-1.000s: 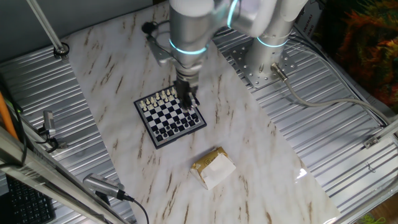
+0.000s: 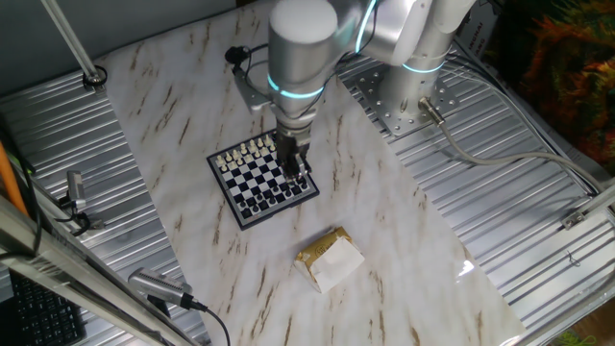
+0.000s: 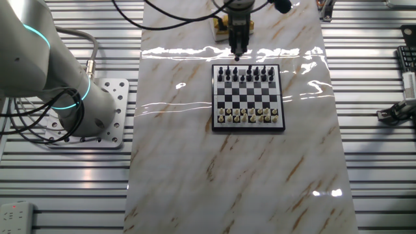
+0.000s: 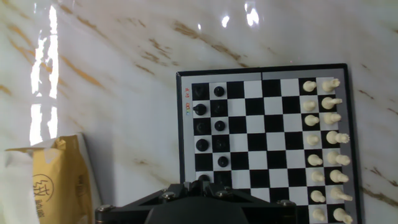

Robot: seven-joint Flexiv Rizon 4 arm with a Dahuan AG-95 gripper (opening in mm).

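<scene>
A chessboard (image 2: 261,180) with a dark frame lies flat on the marble-patterned table. White pieces (image 3: 248,116) line one side, and black pieces (image 3: 246,73) stand along the opposite side. Above one edge of the board hangs my gripper (image 2: 296,175), pointing down. In the second exterior view its narrow tip shows just beyond the black pieces' side. From the wrist, the gripper looks shut, its fingertips close together with nothing visible between them. Its dark body hides the board's near corner and some black pieces there.
A gold and white package (image 2: 330,259) lies apart from the board, also seen as a gold bag (image 4: 59,180) at the wrist view's lower left. Bare tabletop (image 3: 240,175) surrounds the board. A camera (image 2: 161,286) with a cable sits by the table's edge.
My arm and gripper have shifted slightly to the right and toward the black pieces' side in the first exterior view. Board and package have stayed put.
</scene>
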